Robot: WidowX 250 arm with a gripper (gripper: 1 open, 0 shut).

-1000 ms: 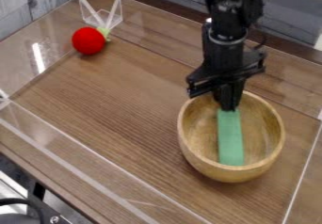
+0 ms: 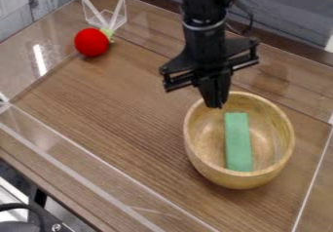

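Observation:
A pale yellow oval bowl (image 2: 205, 152) sits at the right front of the table, with a green block (image 2: 239, 142) lying lengthwise inside it. My dark gripper (image 2: 189, 80) hangs above and behind the bowl, toward its left. Whether anything is between its fingers is hard to see at this size; it appears shut with nothing showing there.
A red ball (image 2: 92, 42) rests at the back left, beside a small pale, translucent object (image 2: 107, 17). The wooden table (image 2: 92, 129) is clear across its left and middle. Dark cables lie at the bottom left edge.
My gripper was lower over the bowl a second ago, and has since risen and moved to the left. The bowl and green block look in about the same place.

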